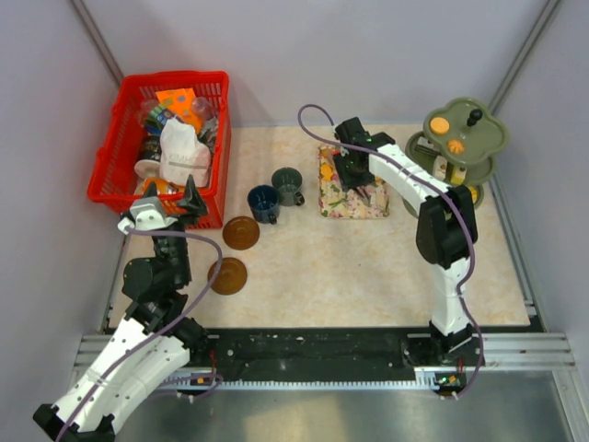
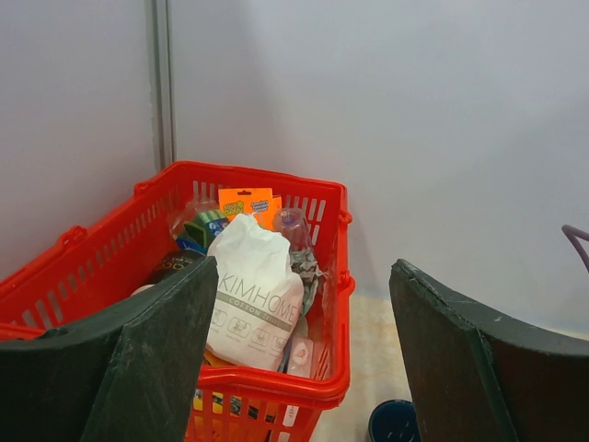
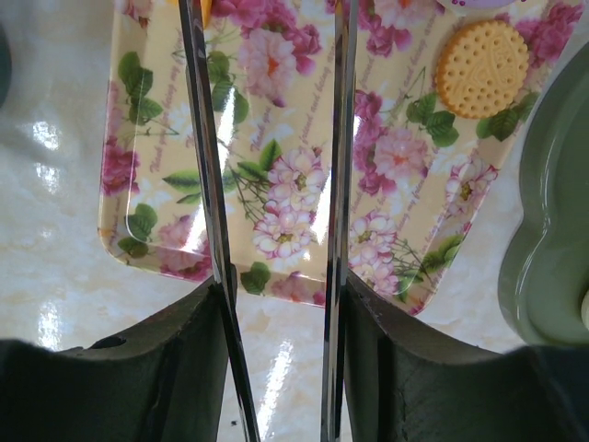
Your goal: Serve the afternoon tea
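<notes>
My right gripper hangs open over a floral tray [image 3: 285,230]. A round biscuit [image 3: 480,69] lies at the tray's right, and yellow and lilac items are partly seen at its far edge. My left gripper is open and empty, beside the red basket [image 1: 212,83]. A blue mug [image 1: 263,204] and a green mug [image 1: 287,185] stand left of the tray, near two brown coasters [image 1: 240,234].
A green tiered stand [image 1: 483,138] with snacks is at the back right, close by the tray. The front middle of the table [image 1: 331,276] is clear.
</notes>
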